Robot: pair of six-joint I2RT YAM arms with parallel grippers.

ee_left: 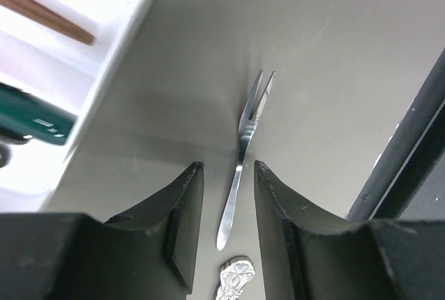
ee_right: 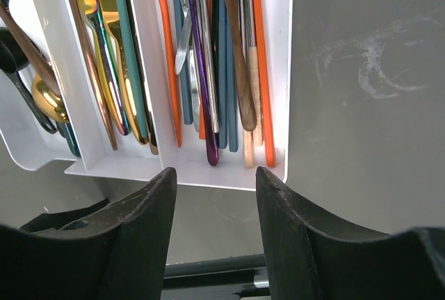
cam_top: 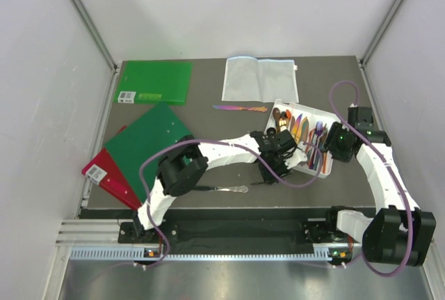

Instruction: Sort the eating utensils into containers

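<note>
A small two-pronged silver fork point(ee_left: 240, 157) lies flat on the grey table, prongs pointing away in the left wrist view. Above it my left gripper is open, a finger to either side of the handle and nothing held. The ornate handle end of a silver knife point(cam_top: 229, 189) shows just below the fork. A white divided tray point(cam_top: 329, 173) holds several utensils sorted by compartment: spoons, gold and green pieces, and long slim ones. At the tray's near end my right gripper is open and empty.
A rainbow-coloured knife point(cam_top: 240, 108) lies alone behind the left arm. Green folders point(cam_top: 154, 81) and a red folder point(cam_top: 111, 178) cover the left side; a white pouch point(cam_top: 261, 79) lies at the back. Bare table surrounds the fork.
</note>
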